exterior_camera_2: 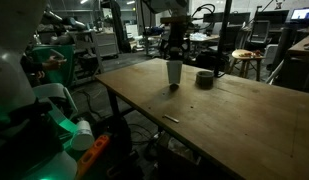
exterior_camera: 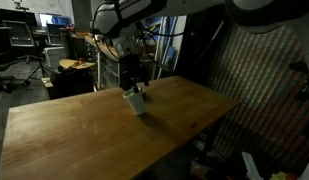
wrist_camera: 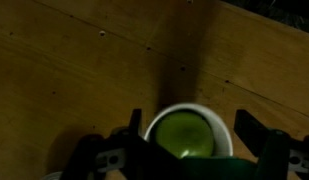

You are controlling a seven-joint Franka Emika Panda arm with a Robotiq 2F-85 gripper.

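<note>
A white cup (exterior_camera: 135,102) is between my gripper's fingers over the wooden table, looking slightly tilted in exterior view 1. My gripper is just above it, pointing down, with its fingers apart. Between the dark fingers in the wrist view is a round white rim with green inside, apparently the cup (wrist_camera: 184,133) from above. Narrow gaps seem to separate the rim from both fingers. Exterior view 2 has the cup (exterior_camera_2: 174,73) below the gripper; its lower edge is close to the tabletop, and contact is hard to judge.
A dark grey round object (exterior_camera_2: 204,78) sits on the table close behind the cup. Near the table's edge lies a small pale stick (exterior_camera_2: 170,119). Part of a white thing (wrist_camera: 51,176) enters the wrist view at lower left. Much of the table (exterior_camera: 69,140) is bare.
</note>
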